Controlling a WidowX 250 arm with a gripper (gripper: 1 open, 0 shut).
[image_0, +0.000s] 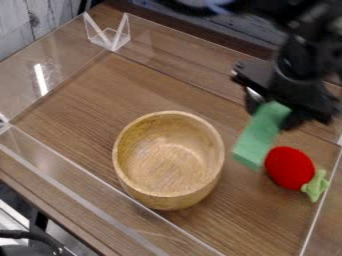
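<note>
My gripper, black under a black arm, hangs at the right, shut on a green object that tilts down toward the table. The fingertips are partly hidden. Just below and right of it lie a red round object and a light green item. A wooden bowl stands to the left of the green object.
A clear wire-like holder is at the back left. The wooden table is mostly clear at the left and back. Dark shapes lie at the lower left edge.
</note>
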